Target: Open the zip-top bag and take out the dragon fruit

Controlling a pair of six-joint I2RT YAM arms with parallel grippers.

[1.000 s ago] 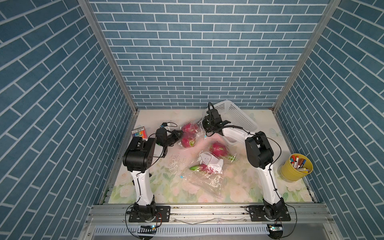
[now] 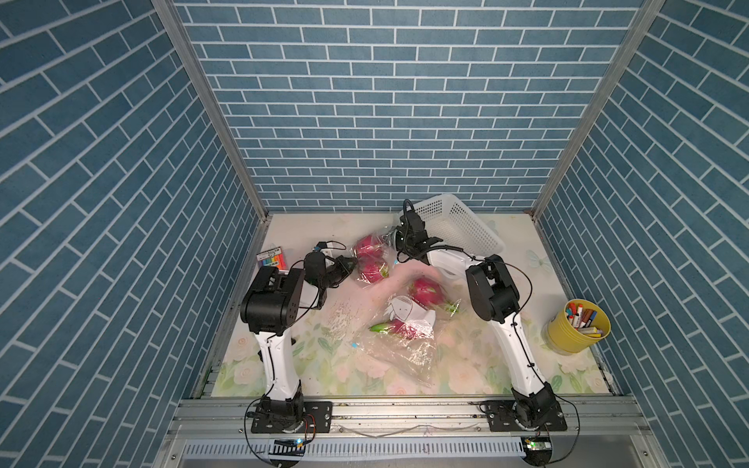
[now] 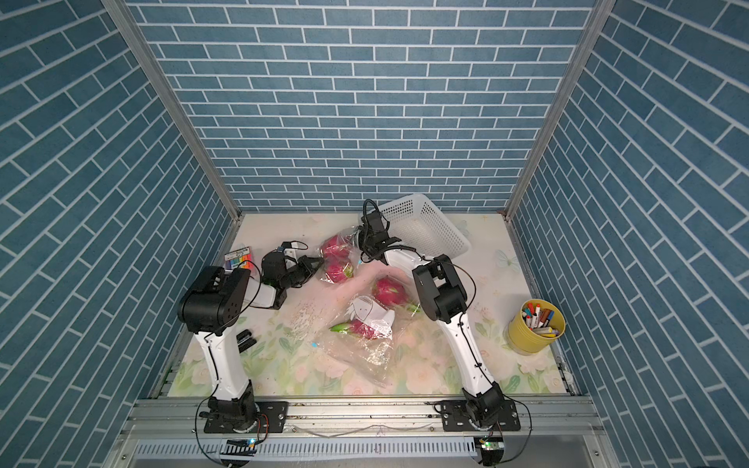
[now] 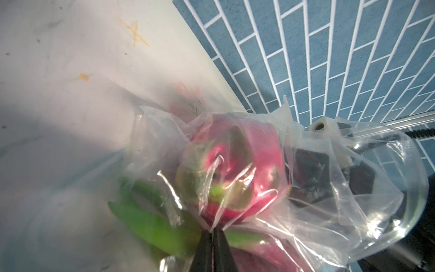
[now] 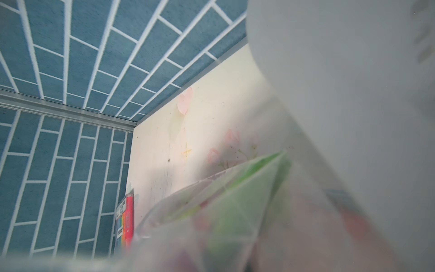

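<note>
A clear zip bag (image 2: 373, 253) holding pink-green dragon fruit (image 4: 231, 167) is upper middle, between my grippers. My left gripper is at its left side, fingertips close together against the film; whether they pinch it is unclear. My right gripper (image 2: 398, 240) is at the bag's upper right corner, shut on the film as far as the top views show; its fingers are hidden in the right wrist view behind blurred plastic. More bagged dragon fruit (image 2: 427, 290) lies nearer the front, beside another bag (image 2: 405, 351) with a white card and pink-green fruit.
A white perforated basket (image 2: 468, 226) stands behind my right arm. A yellow pot (image 2: 573, 339) of markers is at the front right, a colourful pack (image 2: 271, 259) at the left. Free table lies at the back left and front edge.
The right gripper and arm have shifted slightly left, and the bag between the grippers has changed shape, rising a little at its upper right. The left arm is nearly still.
</note>
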